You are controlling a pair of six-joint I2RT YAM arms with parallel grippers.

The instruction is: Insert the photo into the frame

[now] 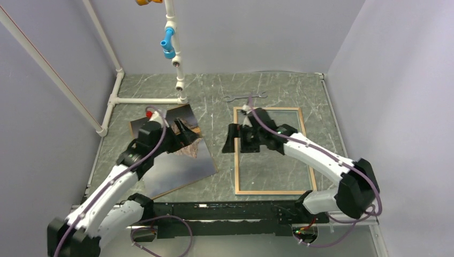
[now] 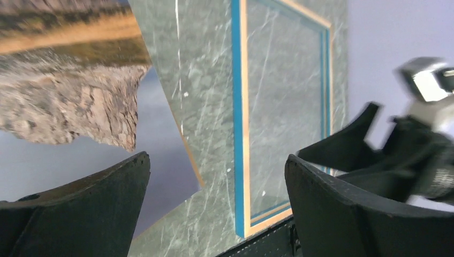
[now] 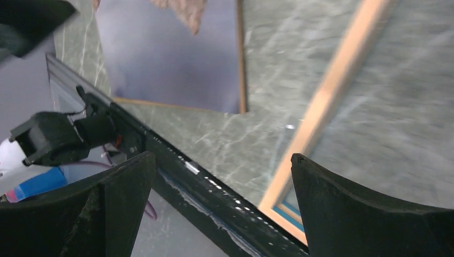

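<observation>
The photo (image 1: 176,170) lies tilted on the left of the table, a dark and grey picture with a brown rocky patch. To its right, apart from it, lies the wooden frame (image 1: 236,171); bare table surface shows inside its border. Above the photo's upper part hangs my left gripper (image 1: 193,133), open and empty. My right gripper (image 1: 230,142) is over the frame's left side, also open with nothing between its fingers. In the left wrist view the photo (image 2: 64,101) and the frame (image 2: 244,123) both show beyond the fingers.
A wrench (image 1: 245,97) lies behind the frame. White pipes (image 1: 147,100) stand at the back left, with a blue fitting (image 1: 168,43) on the upright one. A dark rail (image 1: 225,210) runs along the front edge.
</observation>
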